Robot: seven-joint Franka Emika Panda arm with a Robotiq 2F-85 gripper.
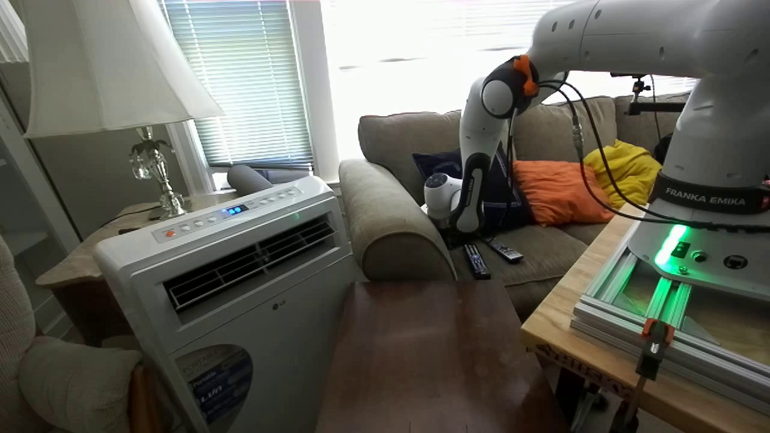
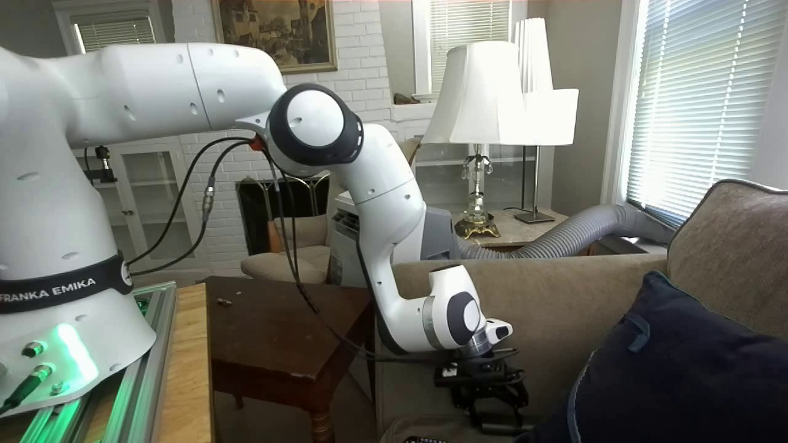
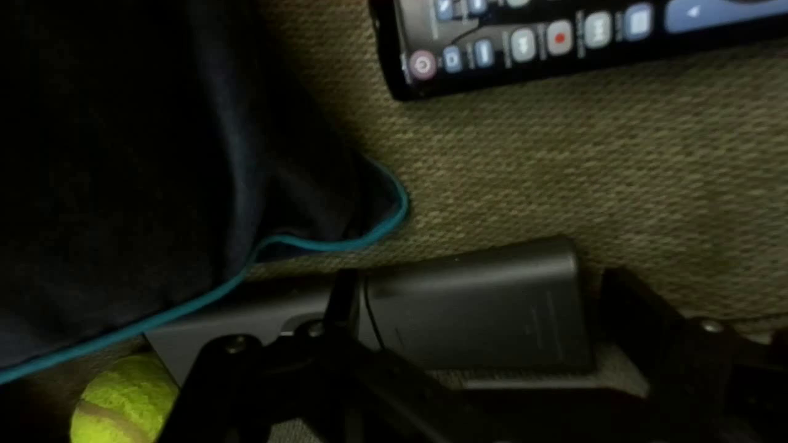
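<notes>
In the wrist view my gripper is open, its dark fingers spread over a smooth dark-grey device (image 3: 473, 310), possibly a remote lying face down. One finger overlaps the device's middle; the other stands just past its right end. Whether either touches it I cannot tell. Part of the device is tucked under the corner of a navy pillow (image 3: 148, 184) with teal piping. A black remote (image 3: 561, 44) lies buttons up at the top. Exterior view 2 shows the gripper (image 2: 493, 413) low beside the sofa's arm.
A yellow-green tennis ball (image 3: 122, 402) rests near the pillow. Two remotes, one black (image 1: 476, 261) and one farther right (image 1: 505, 250), lie on the seat. The sofa arm (image 1: 390, 224) and navy pillow flank the hand. The wooden table (image 1: 433, 346) is mostly bare.
</notes>
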